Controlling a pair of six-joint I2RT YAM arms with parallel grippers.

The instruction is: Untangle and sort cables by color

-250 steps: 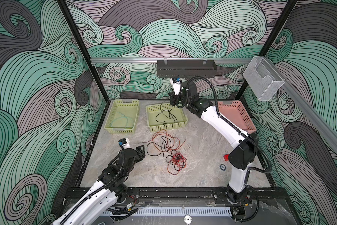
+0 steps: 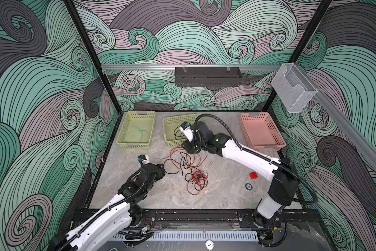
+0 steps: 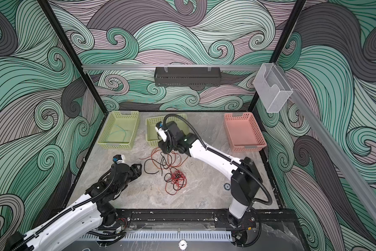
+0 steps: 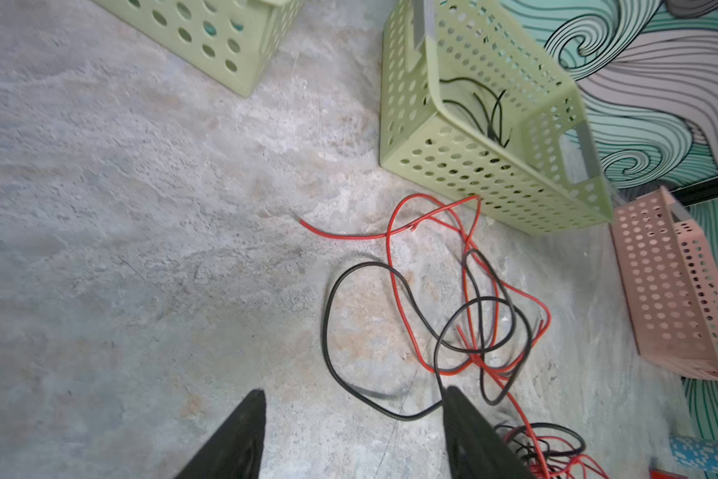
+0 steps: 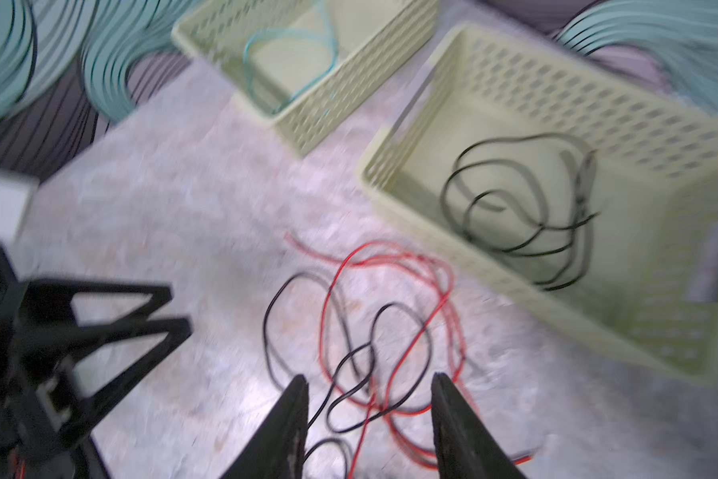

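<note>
Red cables (image 4: 395, 287) and black cables (image 4: 327, 327) lie tangled on the table in front of the middle basket, with a tight red-and-black knot (image 2: 199, 179) at the near end. Inside the green middle basket (image 5: 455, 235) rests a black cable (image 5: 534, 163). A light blue cable (image 5: 327, 72) lies in the left green basket (image 2: 135, 144). The pink basket (image 2: 261, 129) looks empty. My right gripper is open above the far part of the tangle. Left of the tangle, my left gripper is open too, nothing between its fingers.
A red block (image 2: 253, 175) and a small round disc (image 2: 248, 186) lie on the right side of the table. Bare table (image 2: 225, 184) shows between them and the tangle. The two grippers stand fairly close together.
My right arm came forward over the far part of the tangle. The left gripper shifted slightly to the right. The cables on the table look unmoved.
</note>
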